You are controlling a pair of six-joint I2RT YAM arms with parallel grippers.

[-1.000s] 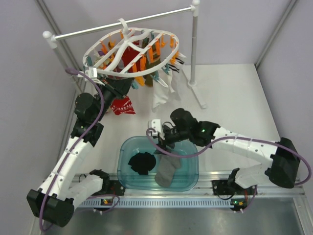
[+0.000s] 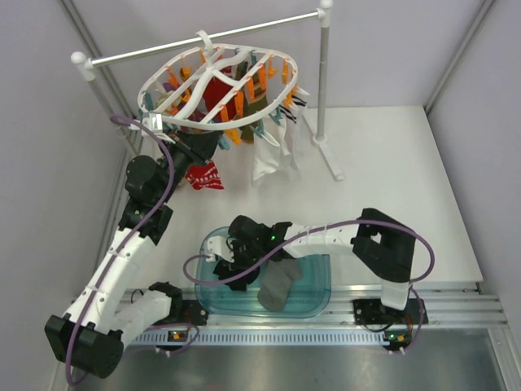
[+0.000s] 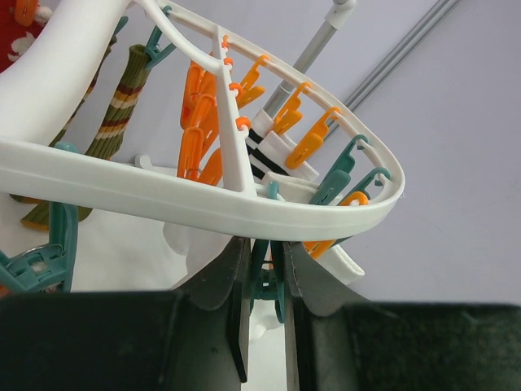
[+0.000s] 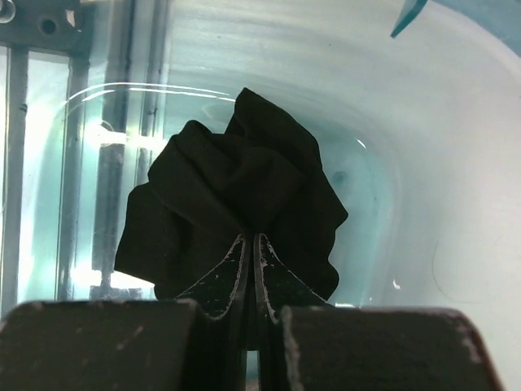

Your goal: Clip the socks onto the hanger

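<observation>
The white round hanger point(image 2: 264, 116) hangs from a stand, with orange and teal clips along its rim and spokes. At its front rim, my left gripper is closed in around a teal clip point(image 3: 266, 285), one finger on each side. A crumpled black sock point(image 4: 220, 179) lies in the clear blue bin point(image 2: 321, 297). My right gripper is shut over this sock, fingertips together against the cloth; whether fabric is pinched between them cannot be made out. Beside it in the bin is a grey sock point(image 2: 278, 283).
Several socks hang under the hanger, among them white ones point(image 2: 269, 155) and a red patterned one point(image 2: 204, 176). A white stand post point(image 2: 322, 81) rises right of the hanger. The right part of the white table point(image 2: 391, 187) is clear.
My right arm has moved left and down from above the grey sock to the black sock in the bin. The left arm has stayed almost still at the hanger rim.
</observation>
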